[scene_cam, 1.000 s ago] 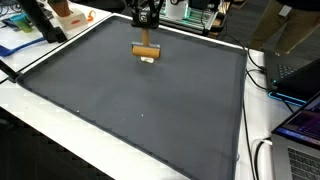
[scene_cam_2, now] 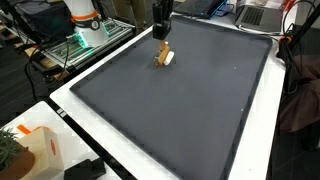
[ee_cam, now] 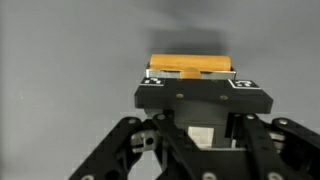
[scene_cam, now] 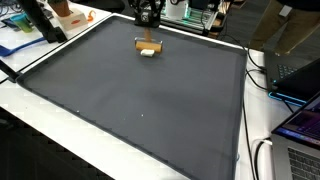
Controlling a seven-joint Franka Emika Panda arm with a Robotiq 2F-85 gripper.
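A wooden tool has a thick orange-brown crosswise head (scene_cam: 148, 46) and an upright handle (scene_cam: 147, 33). My gripper (scene_cam: 147, 22) is shut on that handle, near the far edge of the grey board. In exterior view 2 the wooden tool (scene_cam_2: 164, 48) hangs below my gripper (scene_cam_2: 162, 36), its head low over the board. The wrist view shows the wooden head (ee_cam: 188, 63) just beyond the dark finger mount, which hides most of the handle. A small white piece (scene_cam: 147, 53) lies beside the head; contact between them cannot be told.
The grey board (scene_cam: 135, 100) is otherwise bare, with wide free room toward the viewer in exterior view 1. A laptop (scene_cam: 296, 130) and cables stand off its right side. Bottles and other items (scene_cam: 65, 15) crowd the back left.
My gripper and the wooden tool have shifted slightly toward the board's far edge. The white piece also sits a little farther back than before. The grip looks unchanged.
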